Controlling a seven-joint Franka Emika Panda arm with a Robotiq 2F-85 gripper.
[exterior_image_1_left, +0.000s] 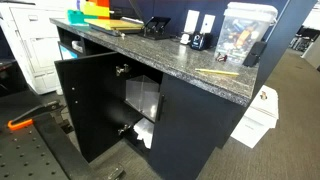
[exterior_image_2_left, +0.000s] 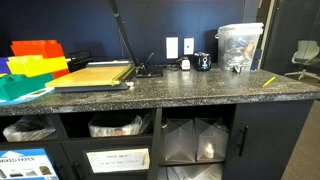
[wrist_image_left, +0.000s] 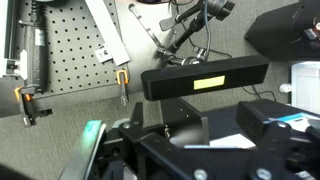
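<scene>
My gripper shows along the bottom of the wrist view, its dark fingers (wrist_image_left: 122, 133) wide apart. It is open, and I see nothing held between them. A black bar with a yellow label (wrist_image_left: 205, 80) lies just ahead of the fingers in that view. Neither exterior view shows the gripper. Under the speckled counter (exterior_image_1_left: 150, 48), a black cabinet door (exterior_image_1_left: 95, 103) stands swung open in exterior view 1. Inside the cabinet are a clear container (exterior_image_1_left: 143, 97) and something white (exterior_image_1_left: 144, 131) below it.
On the counter stand a clear bin (exterior_image_2_left: 238, 46), a stack of coloured blocks (exterior_image_2_left: 35, 70), a yellow-topped board (exterior_image_2_left: 92, 77) and a yellow pencil (exterior_image_2_left: 269, 81). A perforated black table (wrist_image_left: 75, 67) carries tools. A white box stands on the floor right of the cabinet.
</scene>
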